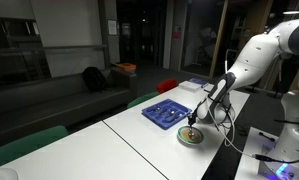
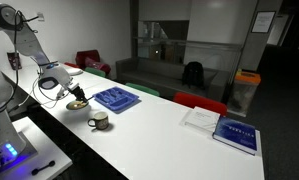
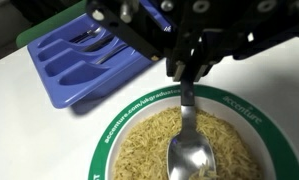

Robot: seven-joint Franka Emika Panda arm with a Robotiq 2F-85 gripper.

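In the wrist view my gripper is shut on the handle of a metal spoon (image 3: 190,150). The spoon's bowl points down over a green-rimmed plate (image 3: 273,141) filled with pale yellow grains that look like rice (image 3: 139,143). A few grains show at the bowl's lower edge; whether the bowl presses into the heap is unclear. In exterior view 1 the gripper (image 1: 192,122) stands just above the plate (image 1: 183,139), near the table's front edge.
Behind the plate lies a blue cutlery tray (image 1: 166,113) with utensils in its compartments. A mug (image 2: 98,120) stands on the table in exterior view 2, with books (image 2: 237,134) farther right. Much of the white table (image 1: 114,147) is clear.
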